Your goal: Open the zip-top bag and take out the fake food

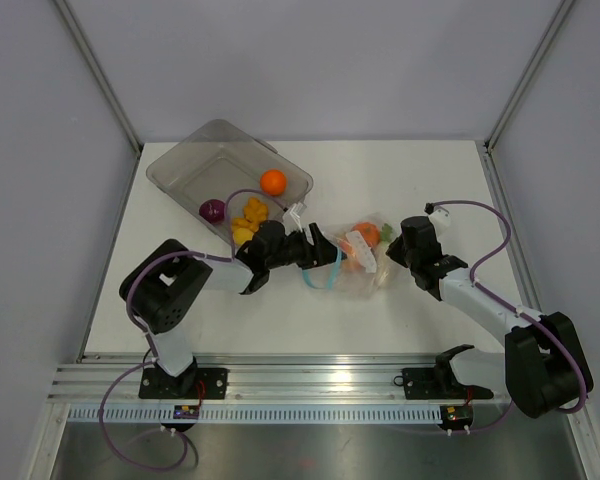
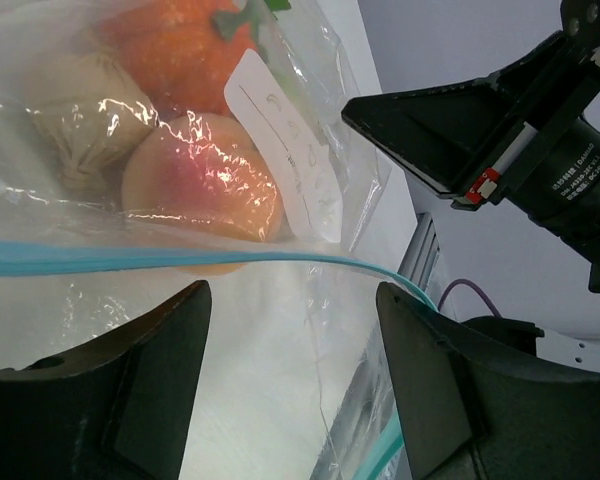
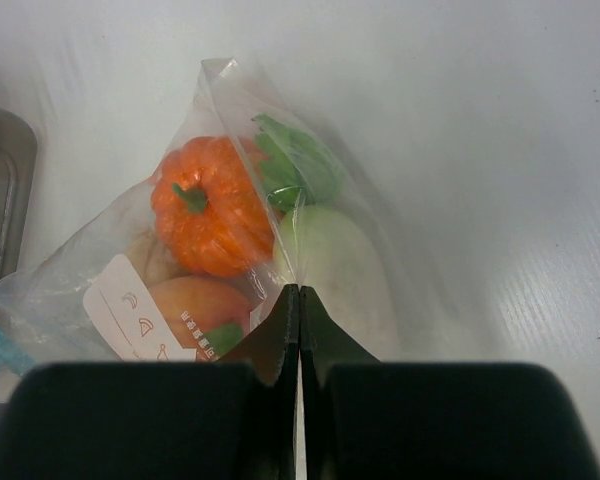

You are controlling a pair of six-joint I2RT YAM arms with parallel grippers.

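Observation:
The clear zip top bag (image 1: 350, 280) lies mid-table, holding an orange pumpkin (image 3: 205, 210), a peach (image 2: 195, 175), a tan piece (image 2: 95, 115), a pale green piece (image 3: 335, 270) and a white label (image 3: 120, 305). My left gripper (image 1: 315, 250) stands open at the bag's left end, its fingers either side of the blue zip strip (image 2: 230, 257). My right gripper is shut at the bag's right side, tips over the plastic; whether any film is between them I cannot tell.
A grey bin (image 1: 185, 160) at the back left holds an orange (image 1: 273, 182), a purple onion (image 1: 212, 210) and several yellow pieces (image 1: 252, 210). The table is clear at the back right and front left.

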